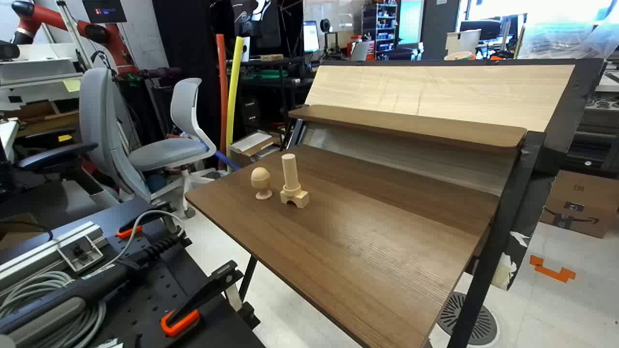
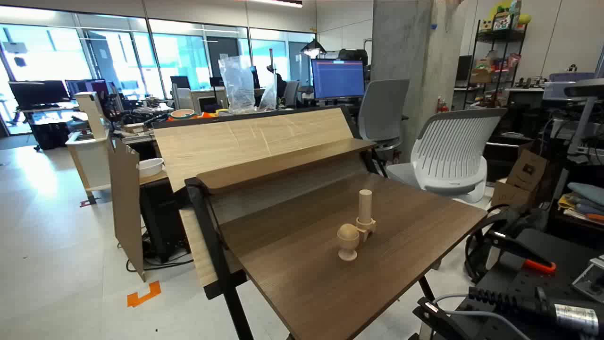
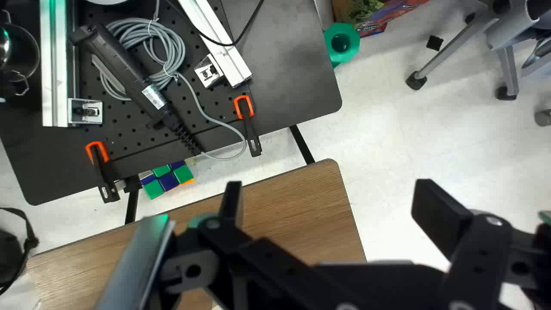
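Observation:
Two light wooden pieces stand close together on the brown desk (image 1: 371, 232). One is an egg-shaped piece in a footed cup (image 1: 261, 183); the other is an upright cylinder (image 1: 291, 171) set in a ring on a notched block (image 1: 294, 196). From the opposite side, the cup (image 2: 348, 242) is in front of the cylinder (image 2: 365, 207). My gripper shows only in the wrist view, its black fingers (image 3: 439, 217) spread wide with nothing between them. It hangs high above the desk's corner (image 3: 304, 201). Neither wooden piece appears in the wrist view.
A raised shelf (image 1: 406, 124) runs along the desk's back. Beside the desk, a black cart (image 3: 289, 67) carries a coiled cable (image 3: 155, 44), metal rails and orange-tipped clamps (image 3: 245, 116). Most of the desktop is bare. An office chair (image 2: 450, 153) stands near the far end.

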